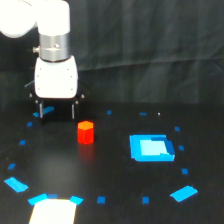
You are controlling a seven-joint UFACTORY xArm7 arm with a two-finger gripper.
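Observation:
A small orange-red block (86, 133) stands on the dark table, left of the middle of the view. My gripper (58, 112) hangs from the white arm (56, 76) at the upper left, its thin dark fingers spread apart. Nothing shows between them. In the picture, the gripper is up and to the left of the block, clear of it. Over on the right lies a blue square tray (136, 153) with a pale centre; no block is in it.
Blue tape pieces and small blue marks dot the tabletop, including a strip (183, 193) at the lower right. A pale square (52, 212) lies at the bottom left edge. Bare table (110, 170) separates the block from the tray.

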